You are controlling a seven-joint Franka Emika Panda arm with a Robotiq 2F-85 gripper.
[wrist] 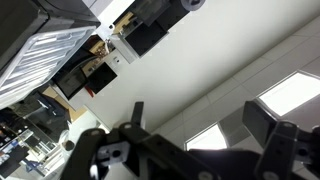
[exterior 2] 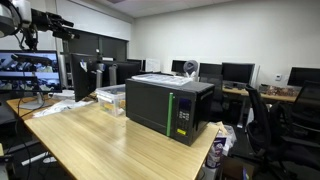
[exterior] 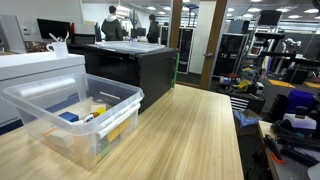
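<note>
My gripper shows at the bottom of the wrist view, its two dark fingers apart with only pale wall between them. It stands open and holds nothing. In exterior view 2 the gripper (exterior 2: pixel 66 29) is high at the upper left, well above the table and away from everything on it. A clear plastic bin (exterior: pixel 110 127) rests on the wooden table at the left in exterior view 1. Inside it lie several small items, among them a blue one (exterior: pixel 69 117) and a yellow one (exterior: pixel 98 109); their kinds are hard to tell.
A black microwave (exterior 2: pixel 150 107) with a green stripe stands on the table beside the bin, papers (exterior 2: pixel 165 79) on top. The wooden tabletop (exterior: pixel 185 135) is bare in front of both. Office chairs (exterior 2: pixel 285 125) stand beyond the table's edge.
</note>
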